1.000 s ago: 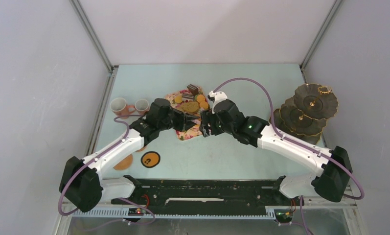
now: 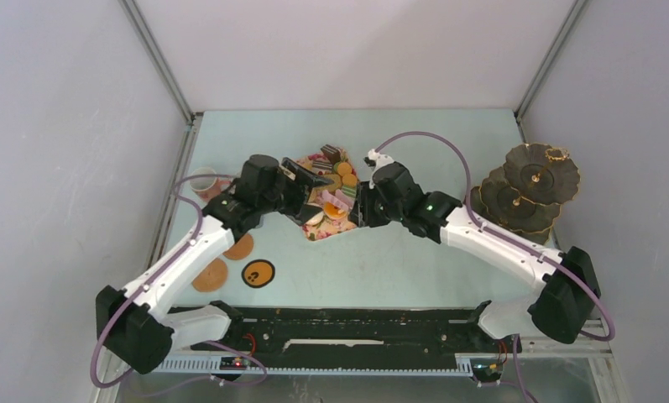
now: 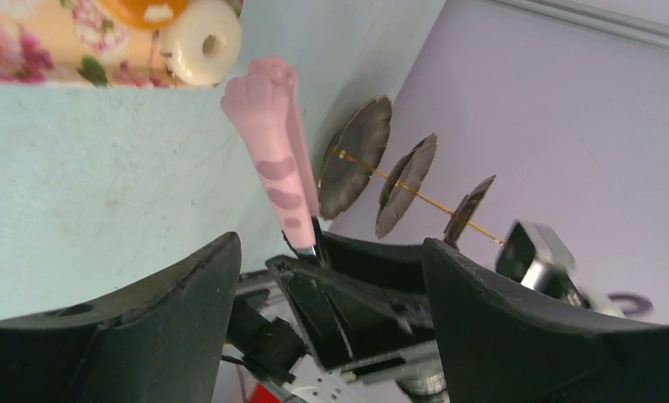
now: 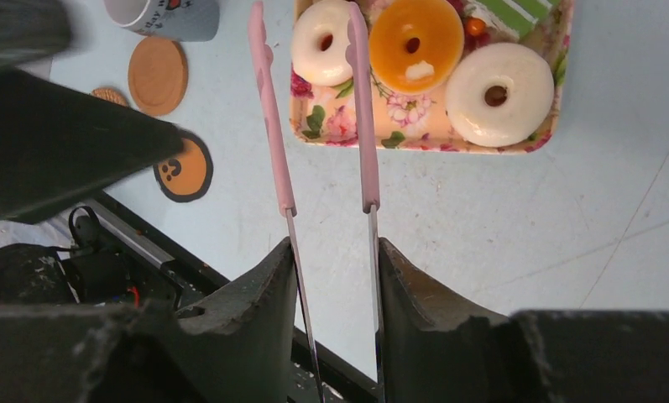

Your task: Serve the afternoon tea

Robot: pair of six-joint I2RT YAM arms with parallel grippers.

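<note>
Pink paw-tipped tongs (image 4: 363, 126) are held by my right gripper, the two tong arms spread apart and their metal ends between its fingers. In the left wrist view, the tongs (image 3: 272, 143) stick up from the right gripper. My left gripper (image 2: 322, 197) is open and empty, its fingers wide apart facing the right gripper. Below and behind them lies a floral tray (image 4: 436, 144) with an orange-glazed donut (image 4: 436, 34), white donuts (image 4: 503, 117) and other play food. On the right stands a three-tier dark stand (image 2: 524, 210), its plates empty.
A mug (image 2: 203, 186) stands at the left; another is mostly hidden by my left arm. Coasters (image 2: 210, 275) lie at the front left, one with a paw print (image 2: 258, 273). Bare table (image 2: 398, 269) spreads in front of the tray and towards the stand.
My left gripper was at the right gripper with its fingers together; now they are spread apart, and the arm has shifted slightly left. The right gripper has moved slightly right.
</note>
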